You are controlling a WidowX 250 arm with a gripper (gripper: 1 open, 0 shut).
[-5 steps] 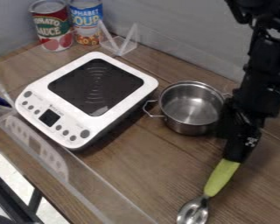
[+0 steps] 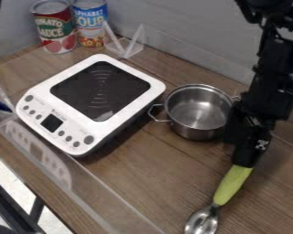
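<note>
My black gripper [image 2: 249, 142] hangs low at the right, just right of a steel pot [image 2: 197, 111] and over the upper end of a spoon's yellow-green handle [image 2: 231, 183]. The spoon's metal bowl [image 2: 200, 222] lies on the wooden counter toward the bottom edge. The fingertips are dark against the dark arm and the handle's end, so whether anything is between them is hard to see.
A white induction cooker [image 2: 92, 101] sits left of the pot. A tomato sauce can [image 2: 55, 27] and an alphabet soup can [image 2: 91, 24] stand at the back left. The counter between cooker and spoon is otherwise bare.
The arm and gripper have shifted very slightly near the pot and handle; the pot, cooker and spoon look unmoved.
</note>
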